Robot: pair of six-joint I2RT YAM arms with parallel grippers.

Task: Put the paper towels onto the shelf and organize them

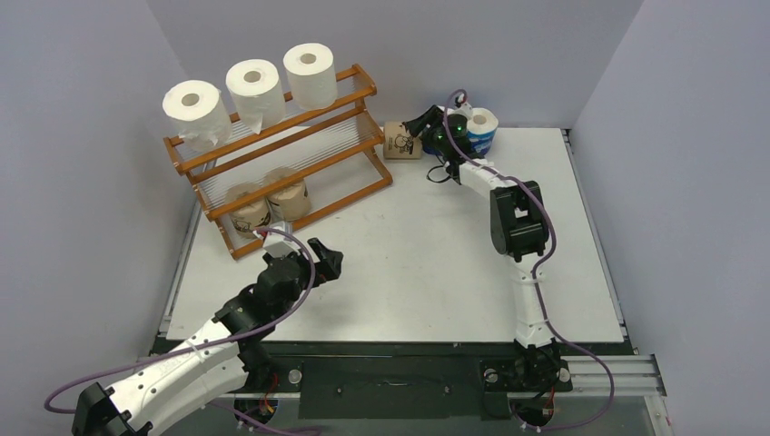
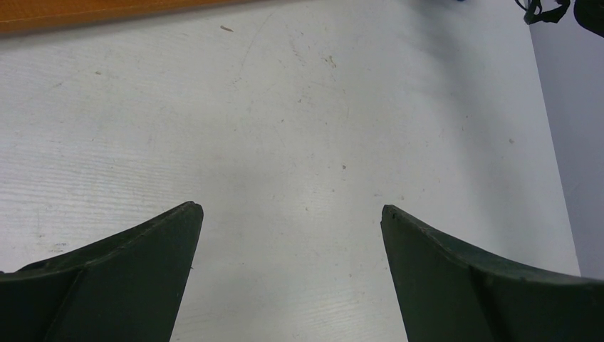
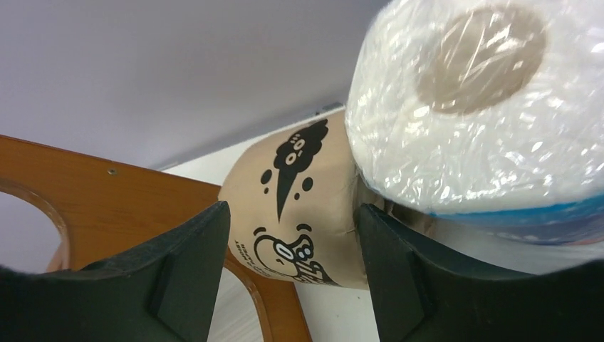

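Three white paper rolls (image 1: 312, 84) stand on the top tier of the wooden shelf (image 1: 368, 136). Two brown-wrapped rolls (image 1: 289, 198) sit on its lower tier. Another brown roll (image 1: 398, 143) with a printed face lies on the table just right of the shelf. In the right wrist view this brown roll (image 3: 313, 214) appears between and beyond the open fingers of my right gripper. A blue-and-white packaged roll (image 1: 481, 130) stands behind that arm, with a second one mostly hidden. My left gripper is open above bare tabletop, in front of the shelf.
White plastic wrapping (image 3: 477, 107) of a packaged roll crowds the right gripper's right side. Close on its other side is the shelf's wooden end panel (image 3: 142, 192). The table's middle and right (image 1: 427, 263) are clear. Grey walls close off the back and sides.
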